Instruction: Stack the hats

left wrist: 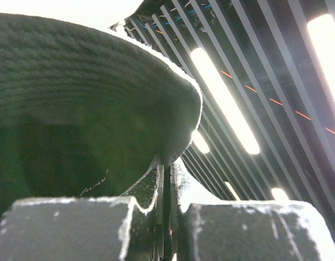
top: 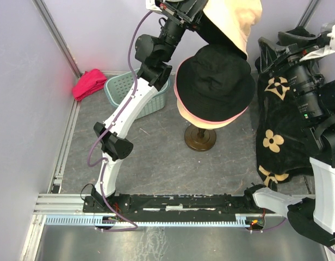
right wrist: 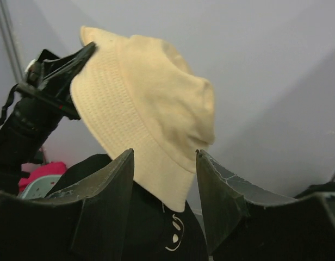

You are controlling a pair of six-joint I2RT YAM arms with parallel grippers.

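Note:
A cream hat [top: 235, 16] with a black underside hangs above the stand, its brim edge pinched by my left gripper [top: 196, 16]. From the left wrist view, its dark lining [left wrist: 91, 109] fills the left half, and the fingers [left wrist: 64, 225] are closed at the brim. On a stand with a round brown base [top: 200, 138] rests a black hat [top: 215, 81], with pink and cream brims showing under it. My right gripper [top: 276, 57] is open and empty, to the right of both hats. In the right wrist view the cream hat [right wrist: 140, 103] appears beyond its spread fingers [right wrist: 110, 201].
At the back left stands a pale green basket [top: 121, 89], with a red cloth [top: 89, 84] beside it. A dark blanket with tan flowers [top: 271, 122] covers the right side. Grey floor [top: 156, 163] lies clear in front of the stand.

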